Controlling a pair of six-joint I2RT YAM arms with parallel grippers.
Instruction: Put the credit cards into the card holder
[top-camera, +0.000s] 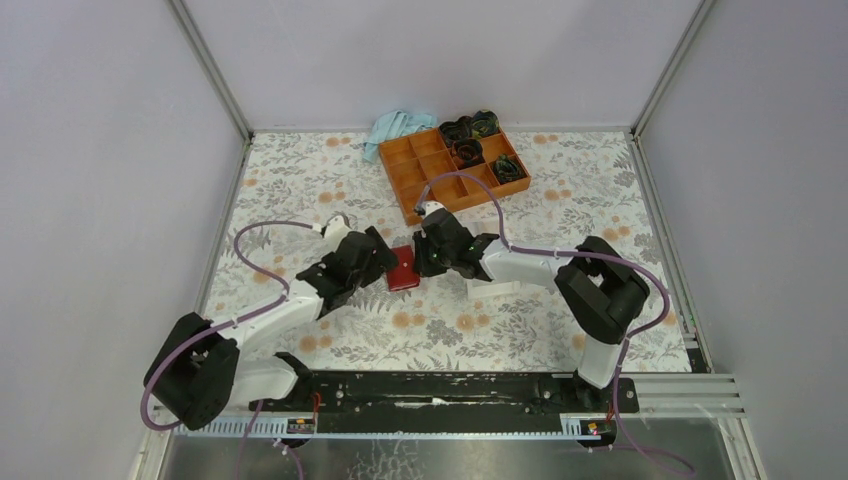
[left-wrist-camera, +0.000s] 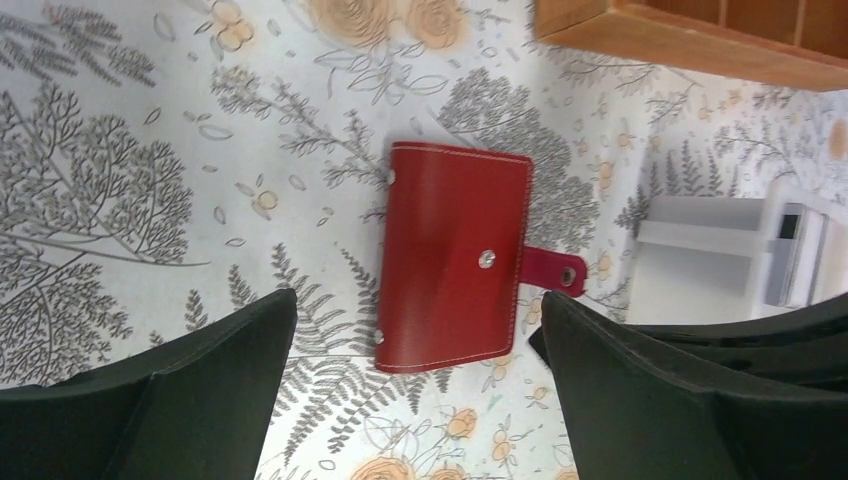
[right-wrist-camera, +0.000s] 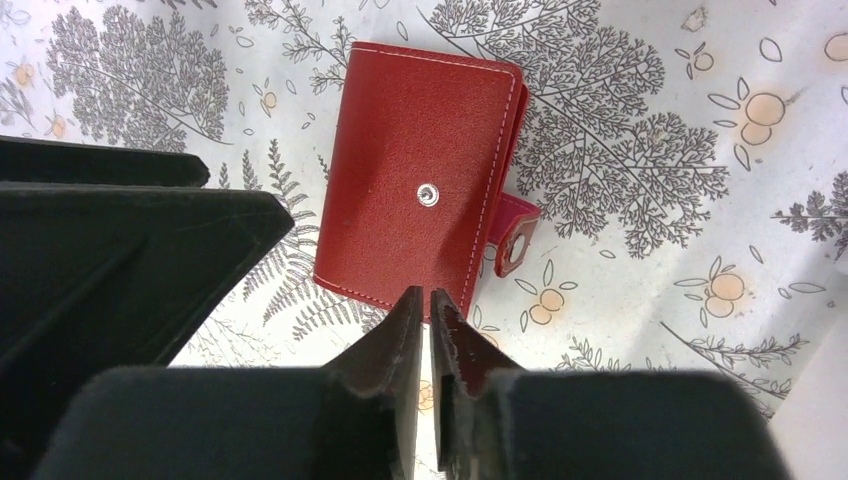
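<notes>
A red leather card holder with a snap button and side strap lies on the floral surface between my grippers. My left gripper is open, its fingers either side of the holder in the left wrist view, nothing held. My right gripper is at the holder's lower edge in the right wrist view, its fingertips close together with only a narrow gap. I cannot make out any cards.
A wooden compartment tray with dark items stands behind, a blue cloth beside it. A white case lies right of the holder, partly under my right arm. The surface's left side is fairly clear.
</notes>
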